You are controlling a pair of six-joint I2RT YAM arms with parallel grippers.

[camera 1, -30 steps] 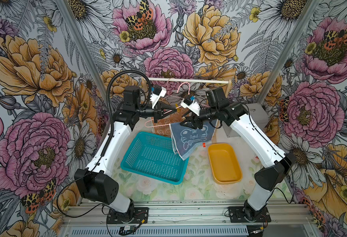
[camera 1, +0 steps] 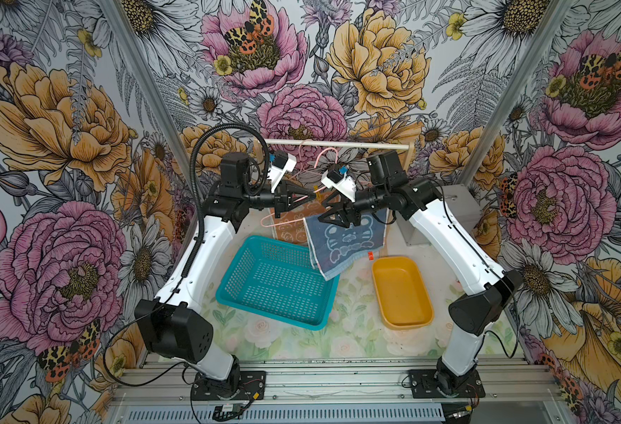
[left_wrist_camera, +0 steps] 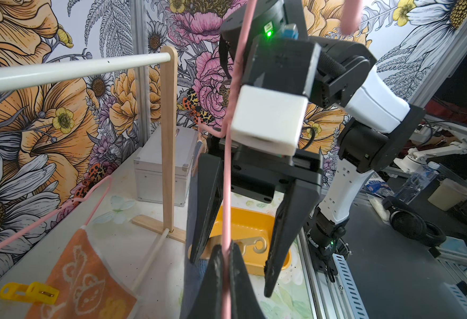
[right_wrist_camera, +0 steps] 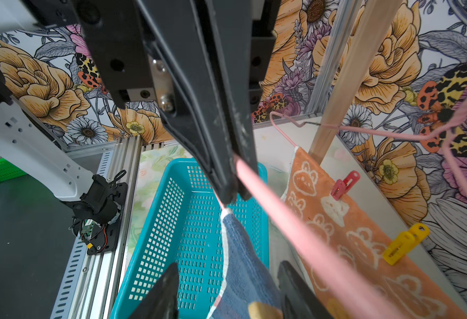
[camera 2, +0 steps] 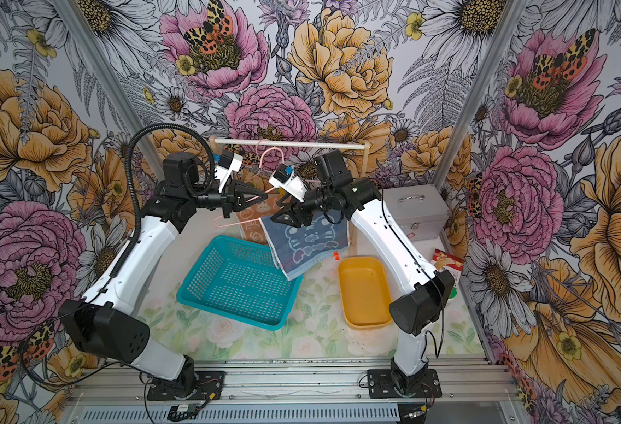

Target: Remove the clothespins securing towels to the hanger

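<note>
My left gripper is shut on the pink hanger (right_wrist_camera: 291, 218)'s wire. My right gripper stands open just beyond it, around a wooden clothespin (left_wrist_camera: 254, 244) at the blue towel (camera 1: 345, 243)'s upper part. In the right wrist view this clothespin shows at the bottom between the fingers. The orange towel (right_wrist_camera: 318, 212) hangs behind, with a red clothespin (right_wrist_camera: 342, 186) and a yellow clothespin (right_wrist_camera: 403, 244) on it.
The teal basket (camera 1: 231, 279) sits below left, the orange tray (camera 1: 423, 304) below right. A grey metal box (camera 2: 416, 201) stands at the back right. The rack's white bar (camera 1: 352, 145) runs across the back.
My right gripper has shifted slightly up and left while its arm settled, and the blue towel has swung a little. My left arm is almost unmoved.
</note>
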